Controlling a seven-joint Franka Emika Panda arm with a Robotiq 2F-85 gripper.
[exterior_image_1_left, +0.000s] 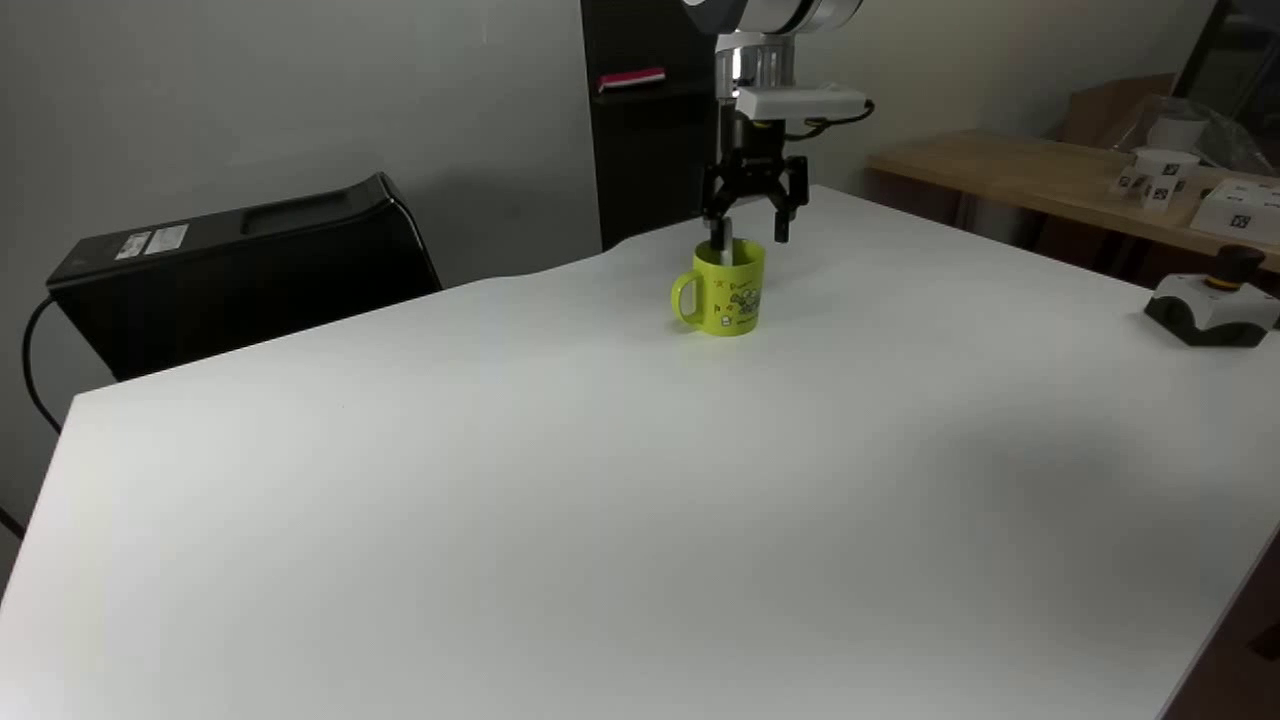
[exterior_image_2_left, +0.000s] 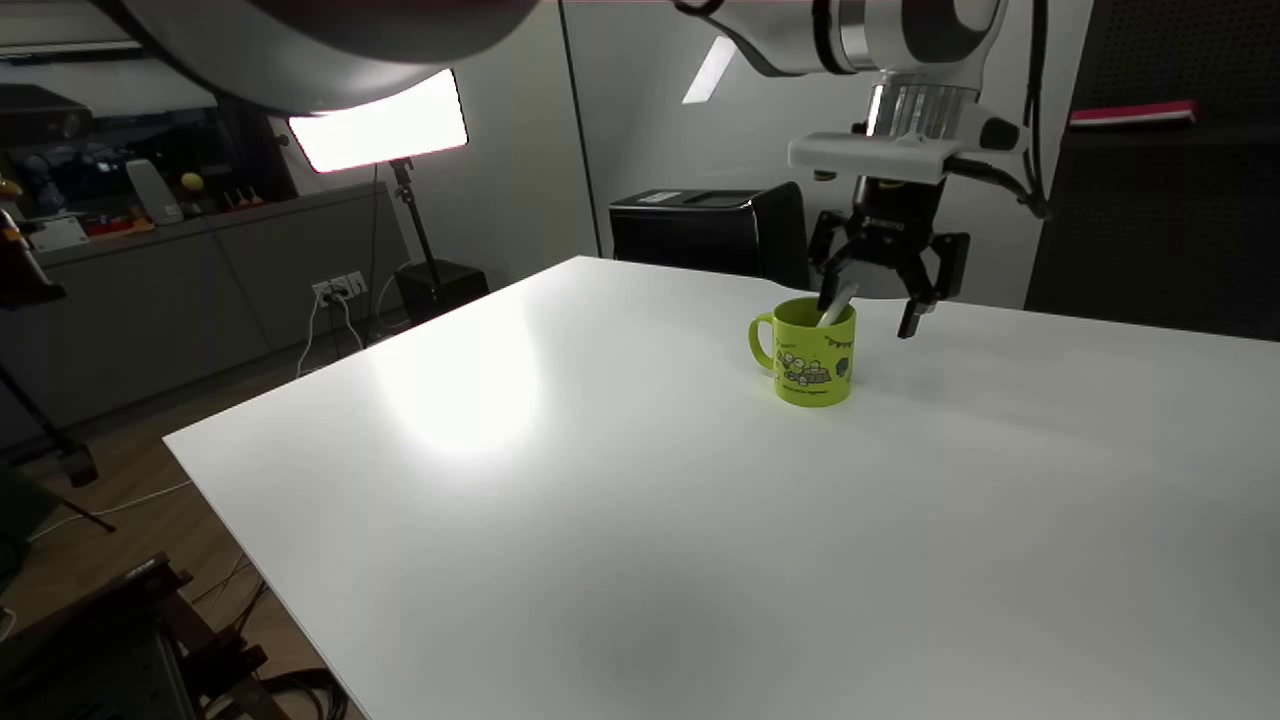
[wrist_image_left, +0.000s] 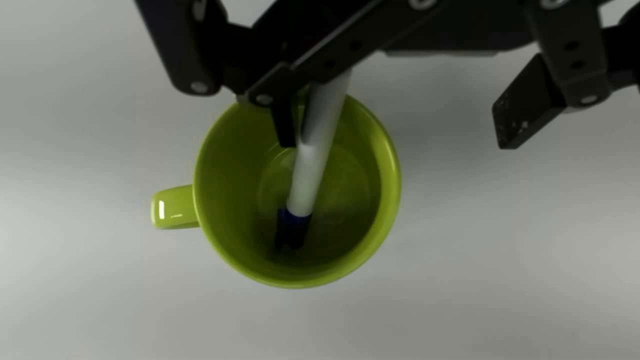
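Observation:
A yellow-green mug (exterior_image_1_left: 728, 300) stands upright on the white table, its handle (wrist_image_left: 175, 207) pointing left in the wrist view. Inside it leans a white marker (wrist_image_left: 313, 157) with a dark blue end down in the mug; its upper part sticks out above the rim in exterior view 2. My gripper (exterior_image_2_left: 866, 314) is open above the mug, fingers spread wide. One finger (wrist_image_left: 285, 123) hangs over the mug's opening beside the marker and overlaps it in the wrist view; whether they touch I cannot tell. The other finger (wrist_image_left: 528, 105) is over bare table, outside the mug.
The white table (exterior_image_1_left: 540, 504) is otherwise clear in front of the mug and to both sides. A white and black box with a dark knob (exterior_image_1_left: 1218, 300) sits at the right edge. Behind the table stands a black bin-like case (exterior_image_1_left: 252, 270).

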